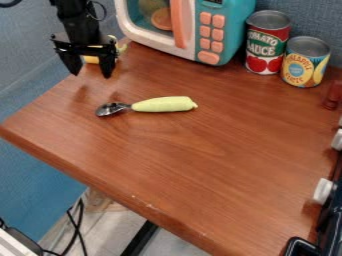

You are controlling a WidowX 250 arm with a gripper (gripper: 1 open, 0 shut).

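Note:
My black gripper [90, 62] is at the upper left, low near the table's back-left corner beside a yellow object [96, 58] that it partly hides. Whether its fingers are shut on that object is unclear. A metal spoon with a pale yellow-green handle [166, 104] lies mid-table, its bowl [112, 109] at the left end.
A teal toy microwave [229, 15] stands at the back, with a tomato sauce can [265, 45] and another can [303, 63] to its right. A small red bottle [333, 95] and a black appliance [318, 235] line the right edge. The front of the wooden table [174, 170] is clear.

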